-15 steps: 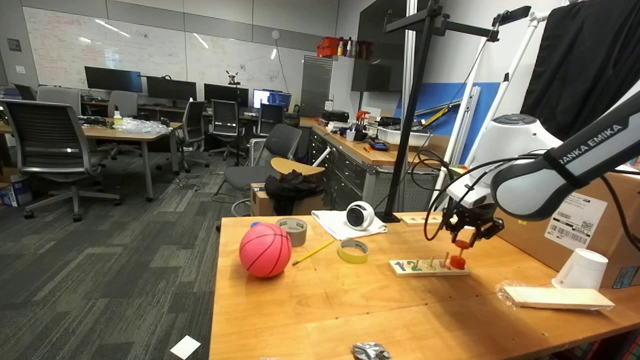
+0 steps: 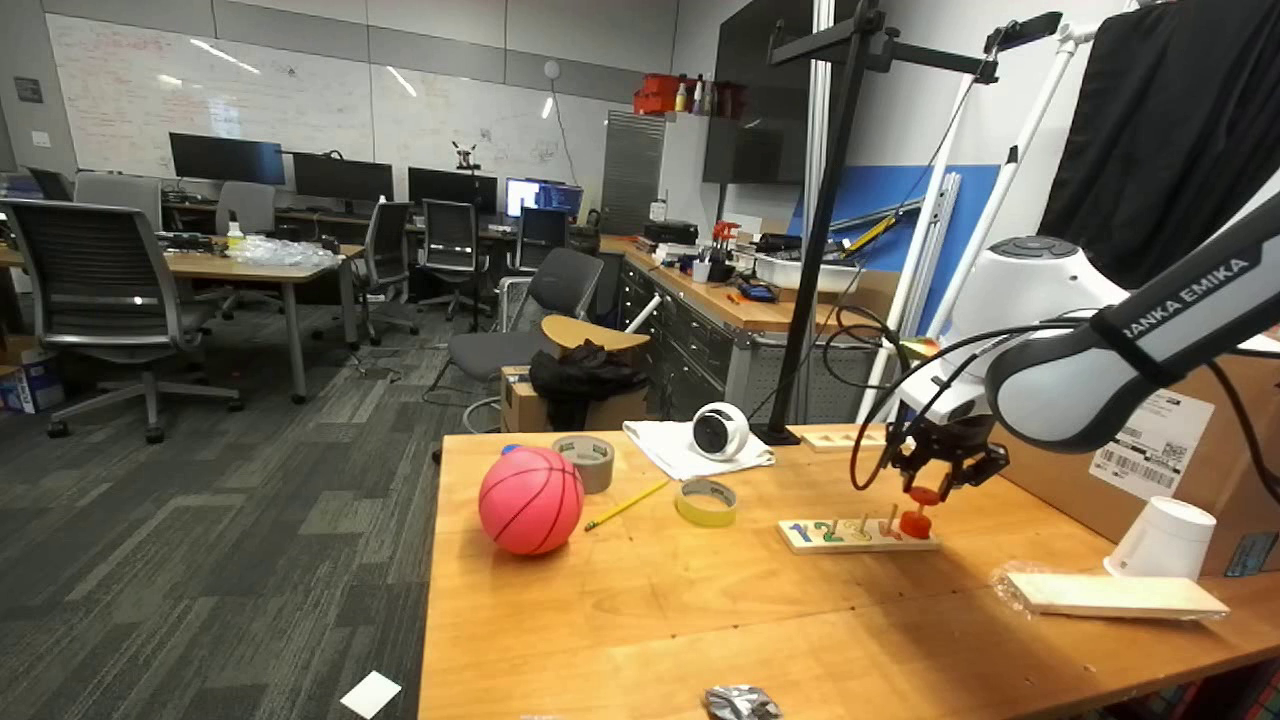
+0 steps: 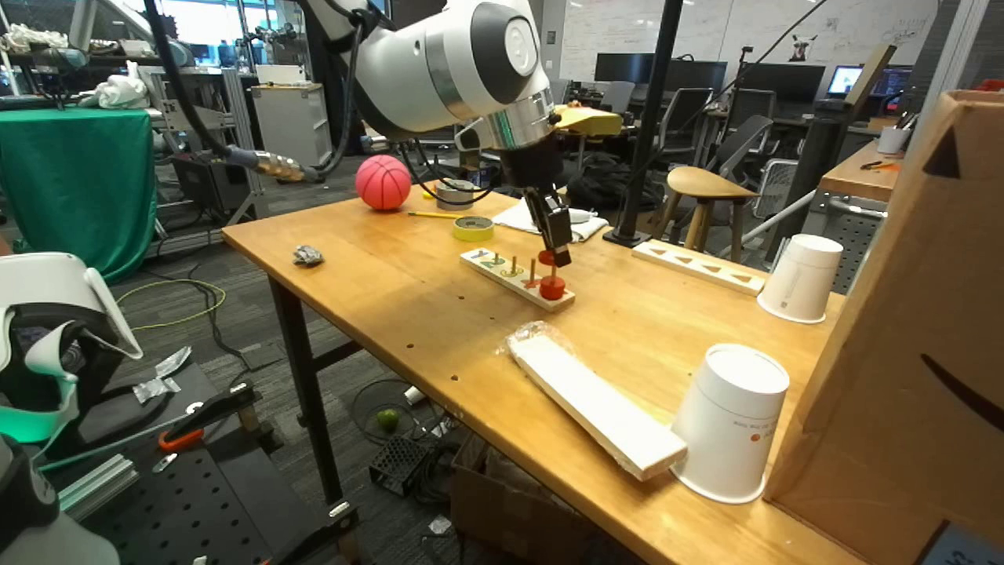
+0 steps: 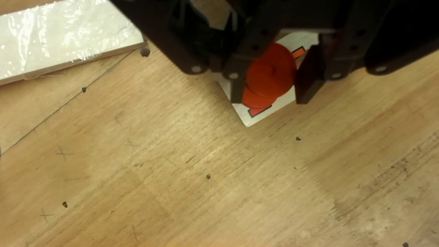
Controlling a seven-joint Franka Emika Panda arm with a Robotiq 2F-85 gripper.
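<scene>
A pale wooden peg board (image 2: 828,539) with painted numbers stands on the table, several thin pegs rising from it. On its end peg sit red pieces (image 3: 552,288), low against the board. Higher up, just above the top of that same peg, is a separate red disc (image 4: 273,70). My gripper is shut on this upper disc, one finger at each side. In exterior view 2 the gripper (image 3: 555,254) points down over the board's end, with bare peg showing between the upper disc and the lower red pieces.
A plastic-wrapped wooden board (image 3: 598,400) and a white cup (image 3: 734,424) lie toward the big carton (image 3: 903,329). Yellow tape (image 2: 707,504), a pencil (image 2: 626,505) and a pink ball (image 2: 531,500) are farther along. The table's front middle is largely clear.
My gripper and wrist have shifted and tilted slightly, and the upper red disc appears a touch lower. The peg board and the lower red pieces have stayed in place.
</scene>
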